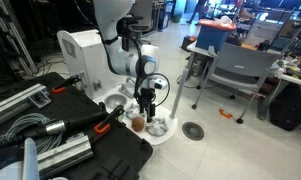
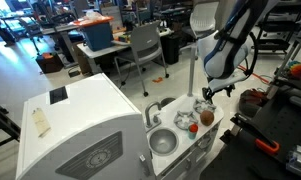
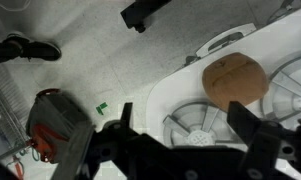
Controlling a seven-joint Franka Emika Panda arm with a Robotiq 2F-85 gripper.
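Note:
A brown rounded thing (image 1: 139, 124) lies on the white counter of a toy kitchen, beside grey burner discs; the wrist view shows the same brown thing (image 3: 235, 82) at the upper right, near the counter edge. My gripper (image 2: 227, 94) is low over that end of the counter, apart from the brown thing. Its dark fingers (image 3: 83, 148) stand wide open at the bottom of the wrist view, with nothing held between them. A small red thing (image 2: 193, 128) sits on the counter between the sink and the brown thing.
The sink (image 2: 163, 140) with its tap (image 2: 151, 112) is farther along the counter, next to a tall white panel (image 2: 80, 125). A grey chair (image 1: 245, 70) stands on the floor nearby. A black table (image 1: 120, 150) borders the counter, and open floor lies beyond it.

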